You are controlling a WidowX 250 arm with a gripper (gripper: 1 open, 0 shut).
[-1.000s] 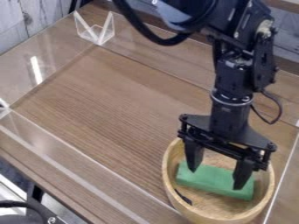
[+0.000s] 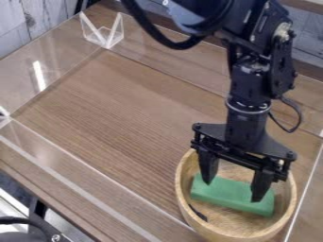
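My black gripper (image 2: 233, 173) is lowered over a tan round bowl (image 2: 195, 217) at the lower right, its two fingers open with a wide space between them. A green rectangular block (image 2: 229, 194) lies in the bowl below the fingers. Whether the fingertips touch the block is hard to tell.
The wooden table (image 2: 108, 104) has wide clear room to the left and behind the arm. A clear plastic stand (image 2: 104, 30) is at the back left. Black cabling lies at the lower left corner.
The gripper has shifted very slightly over the bowl; the block and bowl look unchanged.
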